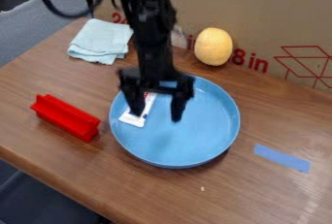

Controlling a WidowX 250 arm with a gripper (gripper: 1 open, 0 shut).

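My black gripper [155, 102] hangs open and low over the blue plate [188, 136], its fingers straddling the white toothpaste tube [132, 116] on the plate's left side. The gripper hides part of the tube, and I cannot tell whether it touches it.
A red object [66, 117] lies left of the plate. A folded light-blue cloth [97, 42] is at the back left, a yellow egg-shaped object [213, 47] behind the plate by a cardboard wall [279, 24]. Blue tape [282, 157] marks the clear right side.
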